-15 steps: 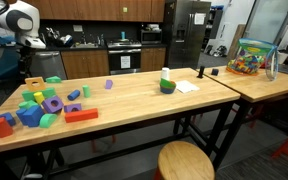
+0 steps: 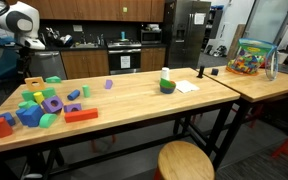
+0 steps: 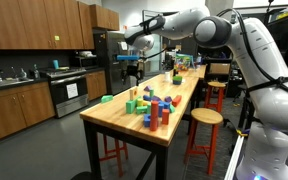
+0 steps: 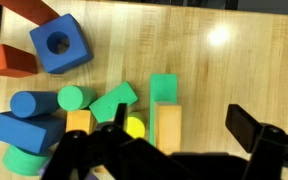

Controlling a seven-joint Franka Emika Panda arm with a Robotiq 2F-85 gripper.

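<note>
In the wrist view my gripper is open, its two black fingers (image 4: 249, 130) wide apart. A tan-orange block (image 4: 168, 128) stands between them, nearer the left finger and touching neither as far as I can see. Directly beside that block is a long green block (image 4: 163, 88). In exterior view 1 the white arm (image 2: 19, 22) reaches down over the table's far left end, where an orange block (image 2: 35, 80) shows among the others. The fingertips are small and dark there.
Below the gripper lie a blue block with a hole (image 4: 60, 43), a yellow cylinder (image 4: 135, 125), green pieces and red blocks. Toward the table's middle are a purple block (image 2: 109, 84) and a green bowl (image 2: 167, 87). A round stool (image 2: 185, 160) stands in front.
</note>
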